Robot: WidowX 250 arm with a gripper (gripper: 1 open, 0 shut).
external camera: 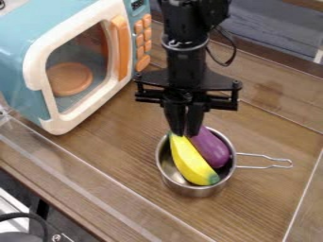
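Observation:
A steel pot [187, 186] with a long wire handle stands on the wooden counter, holding a yellow banana [195, 163] and a purple eggplant [214, 148]. My black gripper [184, 129] hangs over the pot's back part, its tips at the upper end of the banana. The fingers look shut; whether they touch the banana is hard to tell.
A toy microwave [53, 85] in light blue and white, its door opening facing out, sits at the back left. Bare counter [127, 161] lies left of the pot. Dark cable and other items are at the lower left edge.

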